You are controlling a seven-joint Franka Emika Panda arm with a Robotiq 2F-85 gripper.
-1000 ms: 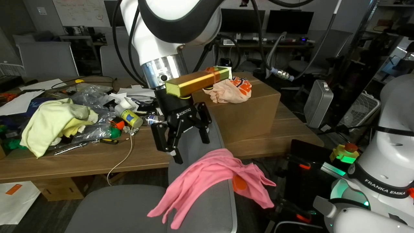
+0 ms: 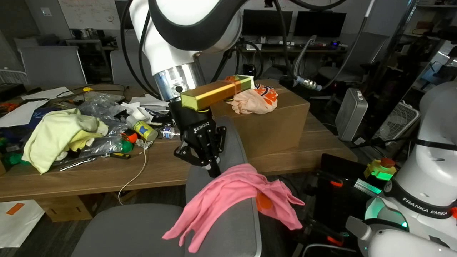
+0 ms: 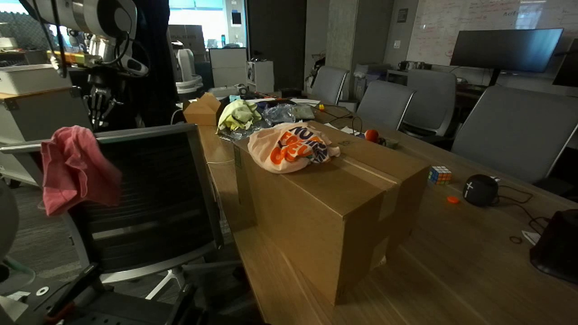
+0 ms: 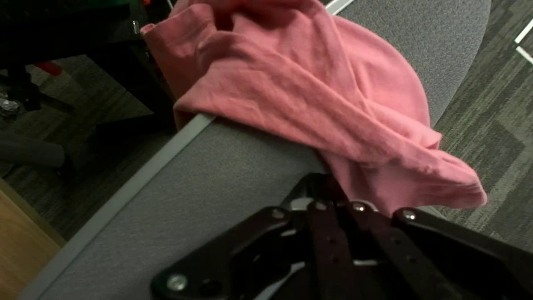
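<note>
A pink cloth (image 2: 233,187) hangs draped over the top of a grey chair's backrest (image 2: 237,222). My gripper (image 2: 213,169) points down at the far end of the backrest, its fingers drawn close together. In the wrist view, the fingertips of my gripper lie beside the lower edge of the pink cloth (image 4: 300,85). Whether they touch it, or whether a fold is between them, cannot be made out. In the second exterior view, my gripper (image 3: 97,122) appears above and behind the chair back, with the pink cloth (image 3: 78,170) in front of it.
A large cardboard box (image 3: 303,227) with a printed plastic bag (image 3: 292,147) on top stands on the wooden table (image 2: 167,165). Yellow cloth (image 2: 64,132) and clutter cover the table's left side. Another white robot arm (image 2: 437,171) stands at the right.
My gripper's fingers have come together from wide apart. The arm has shifted slightly, while the pink cloth and the chair look unmoved.
</note>
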